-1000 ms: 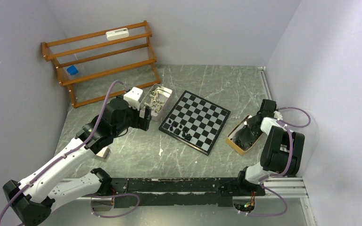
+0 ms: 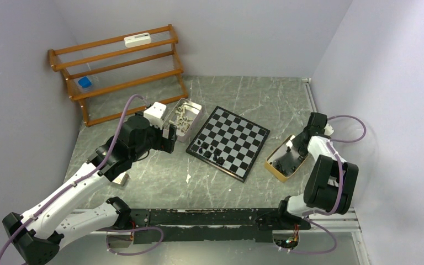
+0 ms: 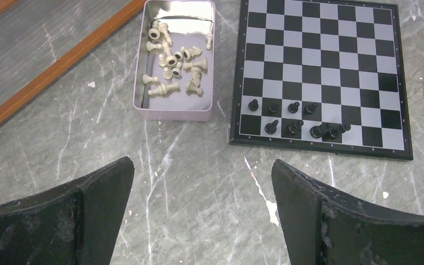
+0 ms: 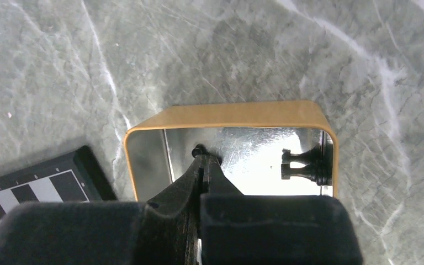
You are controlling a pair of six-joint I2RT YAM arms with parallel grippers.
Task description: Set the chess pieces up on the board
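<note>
The chessboard lies mid-table, with several black pieces upright along its near edge and left part. White pieces lie loose in a pale box. At the right, a tan box holds loose black pieces; two lie side by side at one end. Over that box my right gripper is shut, nothing between its fingers; a black piece shows just beyond their tips, partly hidden. My left gripper stands open and empty above bare table, left of the board.
A wooden rack stands at the back left behind the pale box. The wall is close to the right arm. Bare table lies in front of the board and between board and tan box.
The right arm has shifted slightly up and back in the top view, uncovering more of the tan box's inside. My right gripper closed on nothing in there, missing the black piece that now lies just beyond its fingertips. The left arm and the board look unchanged.
</note>
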